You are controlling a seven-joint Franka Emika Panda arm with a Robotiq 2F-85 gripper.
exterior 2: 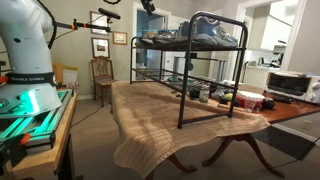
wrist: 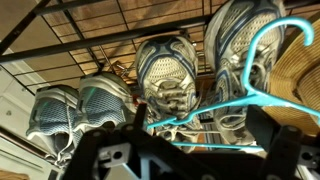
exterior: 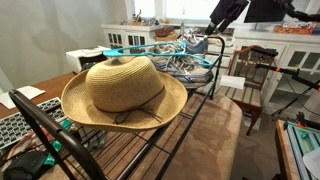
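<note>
A light-blue hanger [wrist: 255, 98] lies across the shoes on a black wire rack, its hook turned up to the right in the wrist view. Grey sneakers [wrist: 167, 72] sit side by side beneath it. The woven straw hat [exterior: 125, 90] rests on the rack's near end, with part of the hanger [exterior: 150, 47] stretching behind its crown. High above the shoe end, my gripper [exterior: 222, 22] hangs apart from everything. Seen from the wrist, the gripper is open, its dark fingers spread wide and nothing held, with the hanger and a shoe below the gap.
The black rack [exterior 2: 243, 60] stands on a table with a brown cloth [exterior 2: 150, 120]. A keyboard [exterior: 12, 128] lies at the left. A wooden chair [exterior: 248, 90] stands on the floor beyond the table.
</note>
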